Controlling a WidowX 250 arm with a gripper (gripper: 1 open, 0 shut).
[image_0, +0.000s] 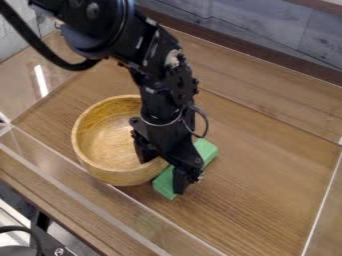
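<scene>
My black gripper reaches down over the right rim of a wooden bowl and onto a green block lying beside the bowl on the table. The fingers partly cover the block and the bowl's right side; whether they are closed on the block cannot be seen clearly.
The wooden table is clear to the right and behind. A grey wall runs along the back. The table's left and front-left edge lies close to the bowl, with dark cables below it.
</scene>
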